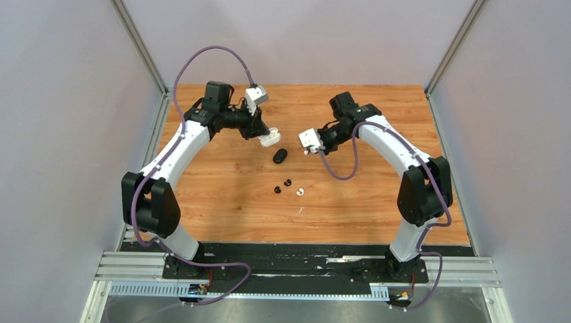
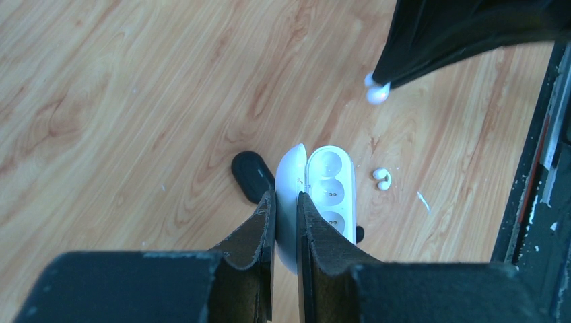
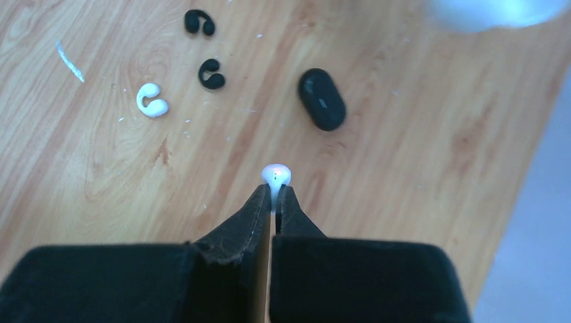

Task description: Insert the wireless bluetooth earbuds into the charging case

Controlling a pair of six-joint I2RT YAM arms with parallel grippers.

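My left gripper is shut on the white charging case [image 2: 328,185], whose lid stands open with the hollows facing up; in the top view the case [image 1: 269,138] hangs left of centre. My right gripper is shut on a white earbud [image 3: 276,173], held to the right of the case and clear of the table. A second white earbud [image 3: 151,101] lies on the table near the middle.
A black case [image 3: 322,98] lies below and between the grippers. Two black earbuds [image 3: 211,75] lie near it, with a thin white strip [image 3: 70,62]. The rest of the wooden table is clear.
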